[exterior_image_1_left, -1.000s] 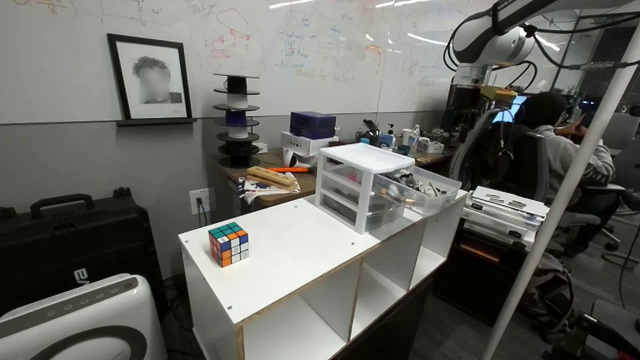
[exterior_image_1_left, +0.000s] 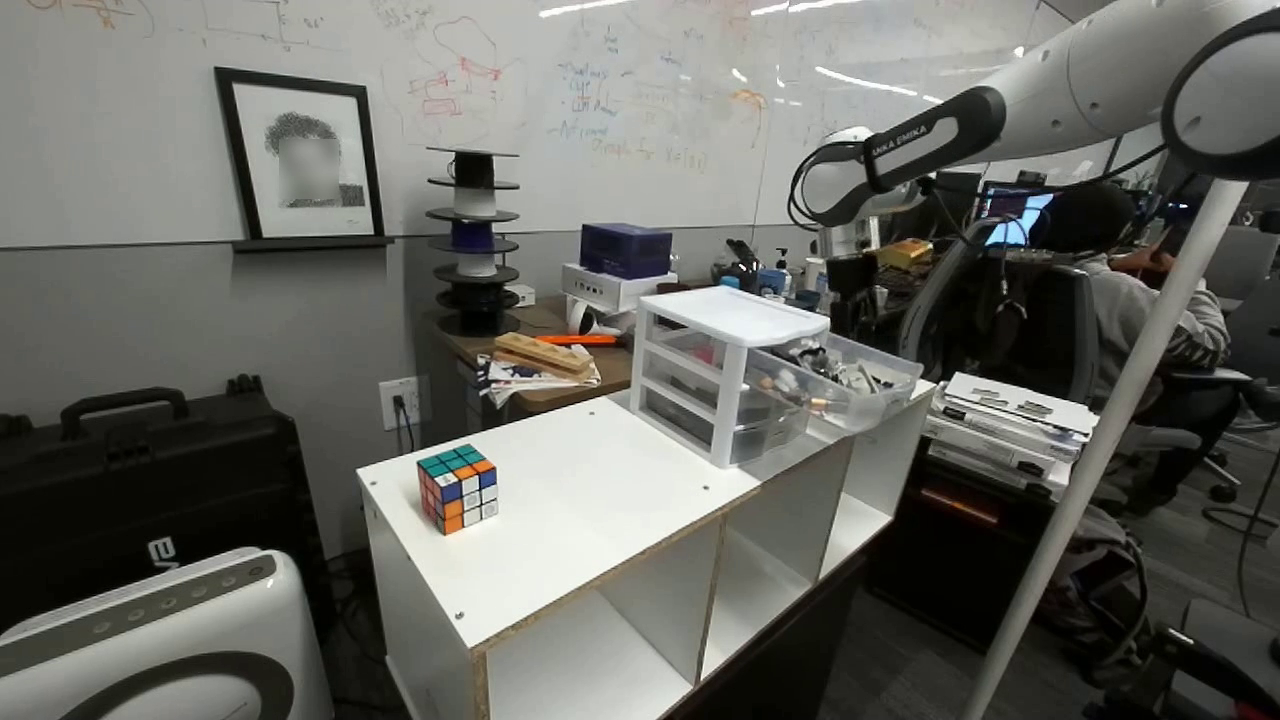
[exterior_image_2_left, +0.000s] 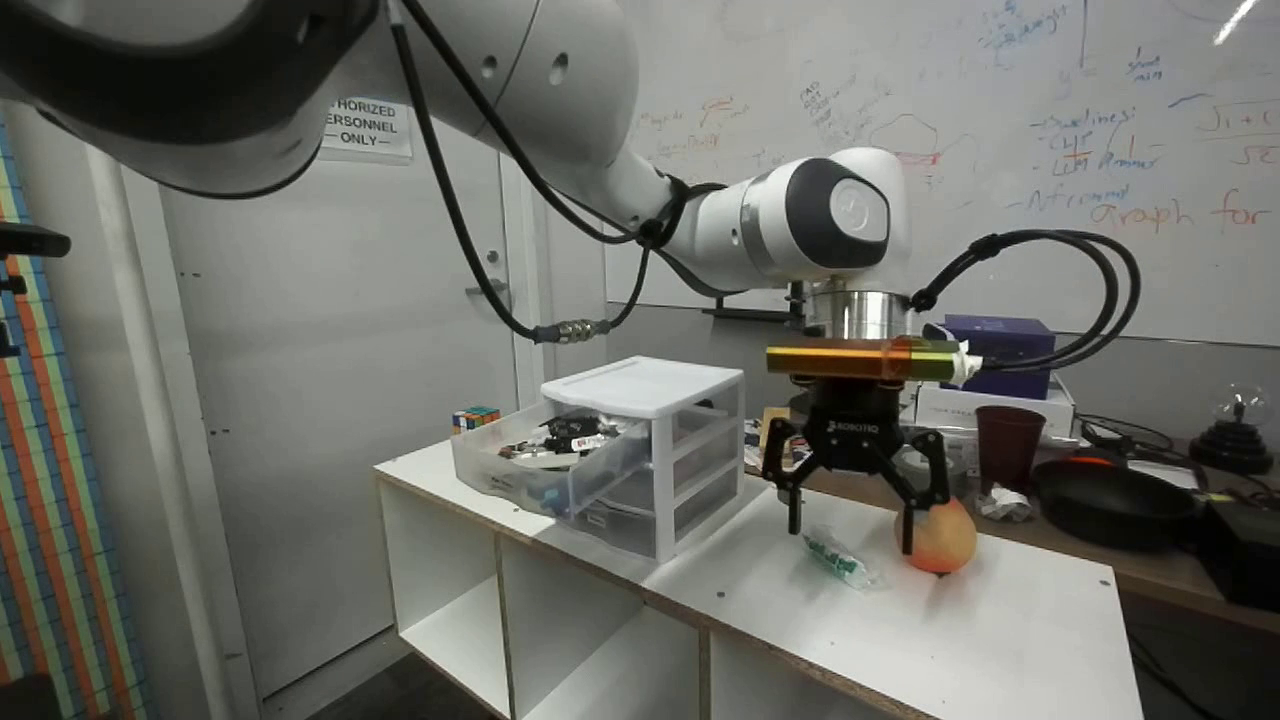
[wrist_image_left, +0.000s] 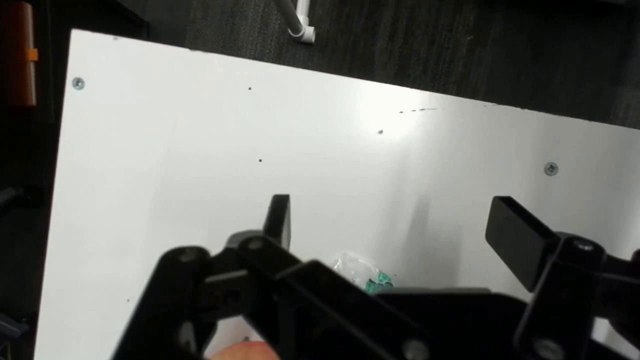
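Note:
In exterior view 2 my gripper (exterior_image_2_left: 852, 534) hangs over the right part of the white shelf top (exterior_image_2_left: 1020, 648), its fingers wide apart and empty. Below it lies a crumpled clear wrapper with green print (exterior_image_2_left: 843, 560); the wrist view shows part of this wrapper (wrist_image_left: 360, 273) between and below the fingers. A round orange-pink ball or fruit (exterior_image_2_left: 942, 538) rests close by one finger, partly behind it; whether they touch I cannot tell. Only the edge of the round thing (wrist_image_left: 246, 351) shows at the bottom of the wrist view. A Rubik's cube (exterior_image_1_left: 457, 488) sits at the shelf's other end.
A white drawer unit (exterior_image_1_left: 732, 314) stands mid-shelf, its top drawer (exterior_image_1_left: 882, 372) pulled out and full of small items. Behind the shelf, a desk holds a dark red cup (exterior_image_2_left: 1008, 446) and a black pan (exterior_image_2_left: 1116, 502). Bare shelf surface surrounds the wrapper.
In exterior view 1 the arm has swung left and its wrist sits lower, nearer the drawer unit. The cube, drawer unit and shelf look unmoved.

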